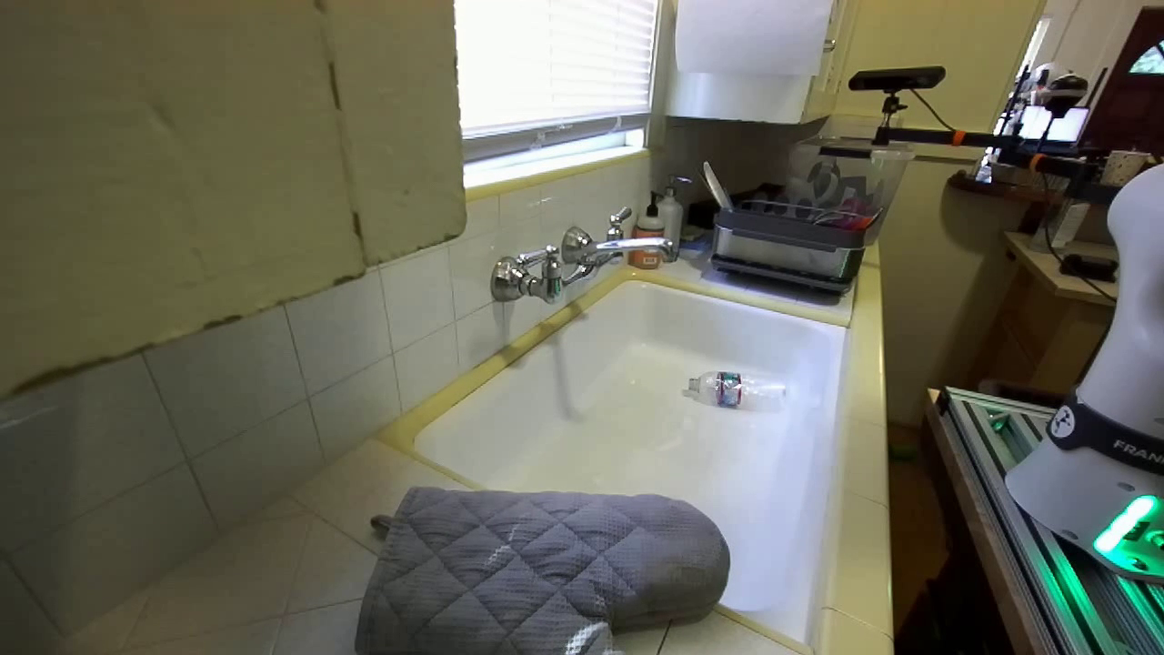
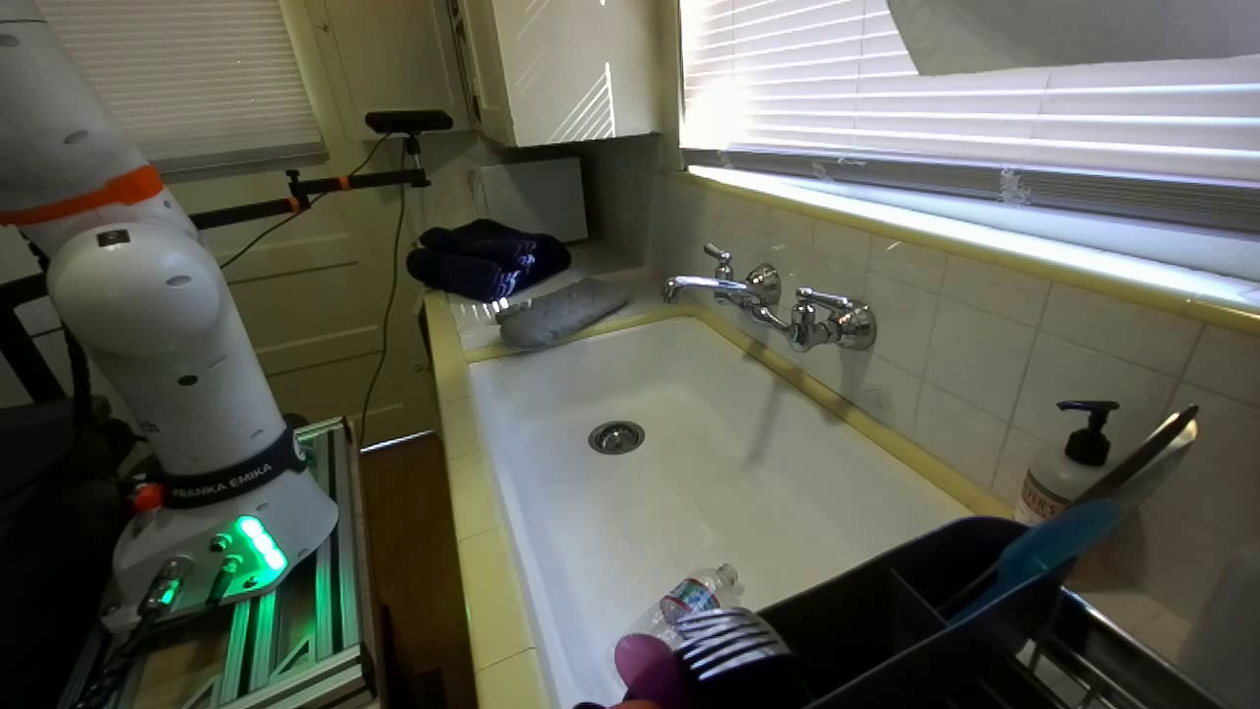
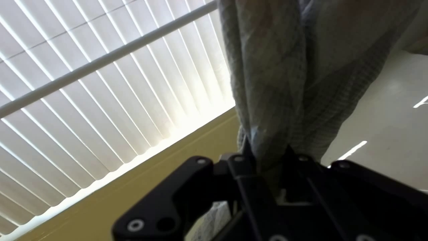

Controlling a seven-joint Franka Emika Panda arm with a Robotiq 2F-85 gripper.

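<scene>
In the wrist view my gripper is shut on a thin, greyish checked cloth (image 3: 277,80). The cloth's folds extend from between the black fingers to the top of the picture, and a bit of pale fabric also shows lower down by the fingers. Neither exterior view includes the gripper; only parts of the white arm (image 2: 165,319) appear there. A clear plastic bottle (image 1: 733,389) lies on its side in the white sink (image 1: 589,437). On the near counter a grey quilted oven mitt (image 1: 535,568) rests beside the sink.
A chrome faucet (image 1: 617,249) juts from the tiled wall over the sink. At the far end stand soap bottles (image 1: 649,233) and a dish rack (image 1: 787,249). A dark folded cloth (image 2: 490,260) lies behind the mitt. Much of the basin is clear.
</scene>
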